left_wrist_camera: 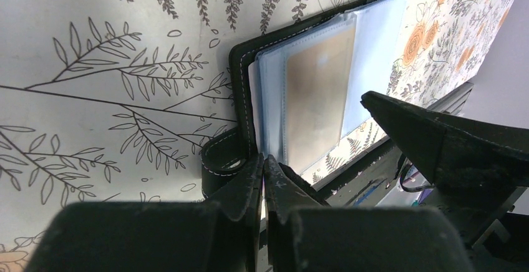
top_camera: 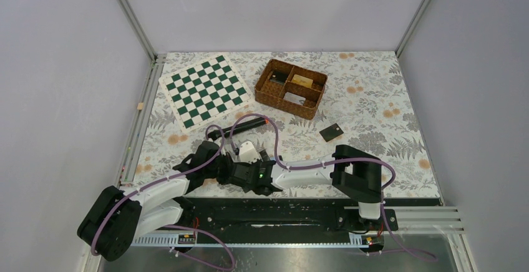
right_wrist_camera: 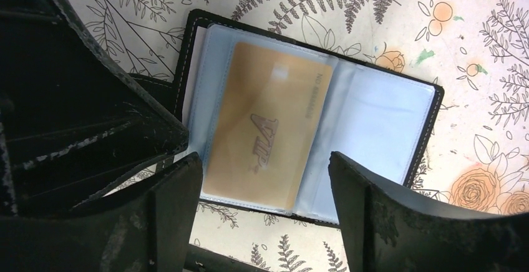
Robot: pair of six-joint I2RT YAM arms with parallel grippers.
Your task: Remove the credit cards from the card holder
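Note:
The open card holder [right_wrist_camera: 425, 136], black with clear bluish sleeves, lies on the patterned table. In one sleeve sits a gold card [right_wrist_camera: 268, 122] marked VIP; the other sleeve looks empty. At the holder's side edge, my left gripper is shut on the holder, its fingertips meeting by the sleeve and the black cover. My right gripper is open above the gold card, with a fingertip on either side of the card's lower part and nothing clasped. In the top view, the arms hide most of the holder.
A woven basket [top_camera: 267, 99] at the back holds several cards in its compartments. A dark card [top_camera: 331, 132] lies alone on the right. Beyond the grippers are a black tube [top_camera: 240, 128] and a checkered board [top_camera: 206, 92]. The table's right side is mostly clear.

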